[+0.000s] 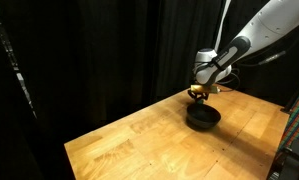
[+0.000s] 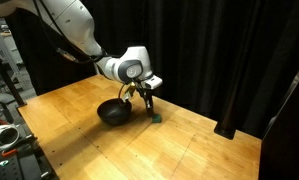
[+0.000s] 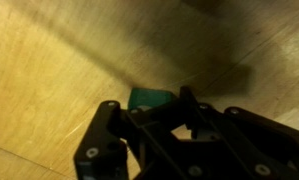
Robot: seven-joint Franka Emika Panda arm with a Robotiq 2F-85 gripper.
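A small teal-green block (image 2: 156,118) lies on the table to the right of the black bowl (image 2: 114,111) in exterior view 2. My gripper (image 2: 149,111) is low over the table, right beside the block, and its fingers are shut. From the wrist, the block (image 3: 151,98) shows just past the dark fingers, its lower part hidden by them. Whether the fingers touch it I cannot tell. In exterior view 1 my gripper (image 1: 197,97) is behind the bowl (image 1: 202,115), and the block is hard to make out there.
The bowl stands close to the arm's wrist, with its inside dark. Bare wooden table (image 1: 134,140) stretches widely to the left in exterior view 1. Black curtains (image 1: 119,60) hang along the back edge.
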